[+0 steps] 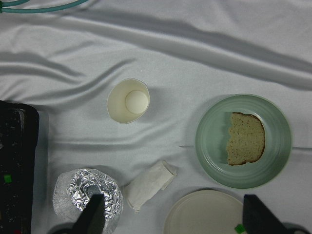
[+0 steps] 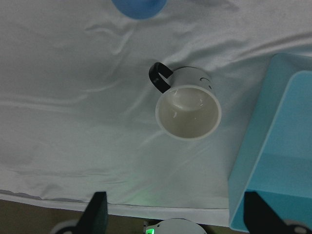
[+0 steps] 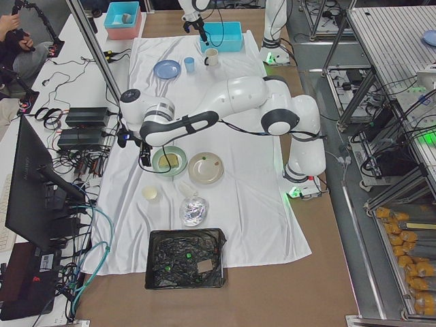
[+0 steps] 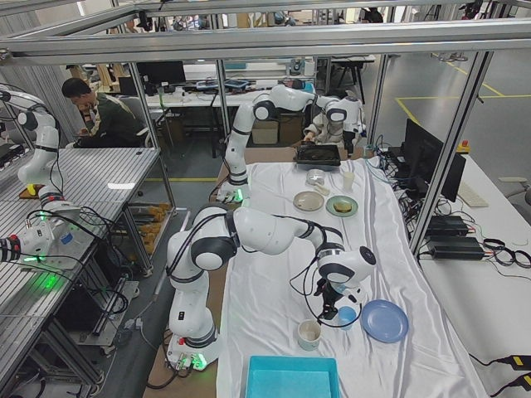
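Note:
My left gripper (image 3: 144, 154) is open above the cloth beside a green plate (image 1: 214, 156) holding a bread slice (image 1: 245, 139). A paper cup (image 1: 122, 107), crumpled napkin (image 1: 147, 187), foil-covered bowl (image 1: 68, 197) and beige plate (image 1: 195, 219) lie nearby. My right gripper is open, high over the cloth near a mug (image 2: 187, 114) with a black handle, a blue cup (image 2: 139, 7) and a cyan bin (image 2: 261, 136). Nothing shows between either gripper's fingers.
A black lined tray (image 3: 170, 272) sits at one end of the cloth (image 3: 238, 204). A blue plate (image 4: 385, 322) stands at the other end. The middle is fairly clear. Monitors and cables line the side desk.

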